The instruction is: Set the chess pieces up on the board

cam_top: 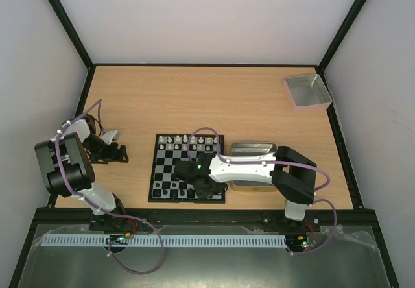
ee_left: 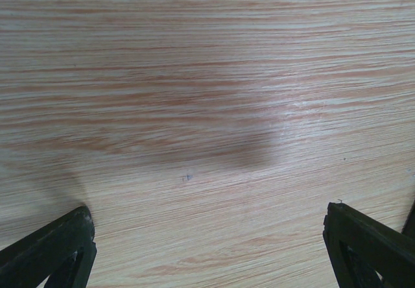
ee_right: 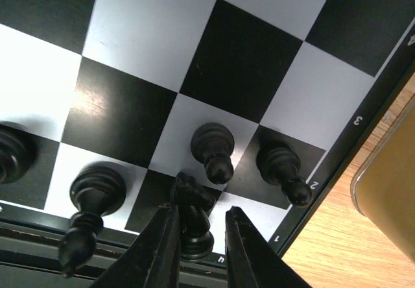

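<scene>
The chessboard (cam_top: 155, 171) lies in the middle front of the table, white pieces (cam_top: 185, 139) along its far side. In the right wrist view, a black knight (ee_right: 194, 216) is between the fingers of my right gripper, close to the left one; a gap shows before the right finger. Its head points up the view and its round base down, so it looks tilted or lying. Black pawns (ee_right: 213, 148) stand just beyond, and a black bishop (ee_right: 97, 194) to the left. Over bare table at far left, my left gripper is open and empty.
A metal tin (cam_top: 253, 148) sits right of the board, partly under the right arm; its edge (ee_right: 389, 171) shows beside the board. An open box (cam_top: 308, 92) stands at the far right corner. The back of the table is otherwise clear.
</scene>
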